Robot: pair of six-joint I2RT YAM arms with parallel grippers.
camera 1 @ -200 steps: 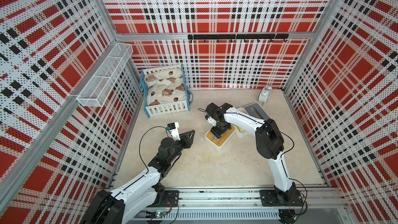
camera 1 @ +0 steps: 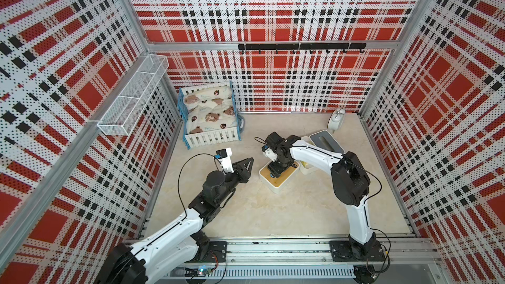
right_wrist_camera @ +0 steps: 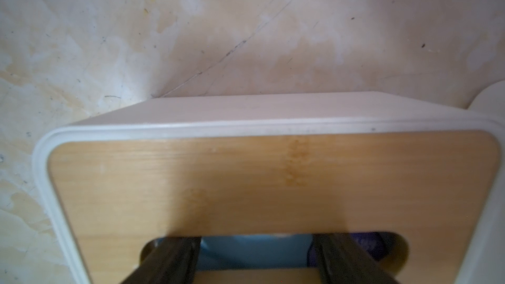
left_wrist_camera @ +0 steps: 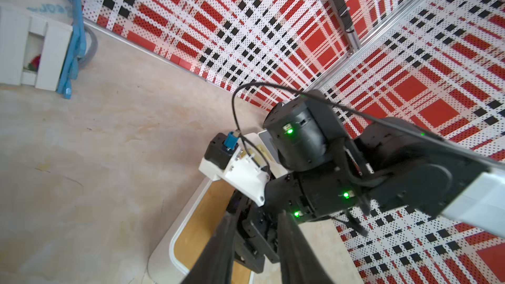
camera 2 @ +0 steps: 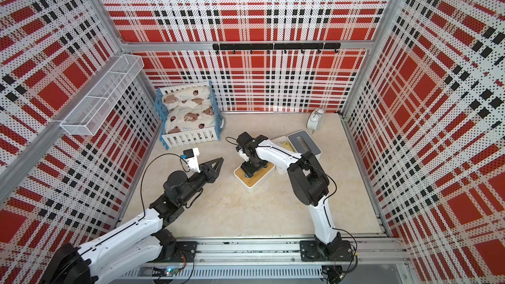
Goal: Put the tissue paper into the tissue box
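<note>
A white tissue box (camera 1: 272, 183) with a bamboo lid (right_wrist_camera: 273, 178) stands mid-table. My right gripper is down at the lid's slot, its fingers parted across the opening; light blue and purple material (right_wrist_camera: 363, 244) shows inside, though I cannot tell if it is tissue. My left gripper (camera 1: 247, 168) is in the air left of the box, fingers apart with nothing visible between them.
A toy crib (camera 1: 209, 115) with a bear-print blanket stands at the back left. Lidded containers (camera 2: 304, 143) sit behind and right of the box, a white object (camera 1: 335, 121) at the back right. The front table is clear.
The right arm has shifted slightly, its gripper staying at the box.
</note>
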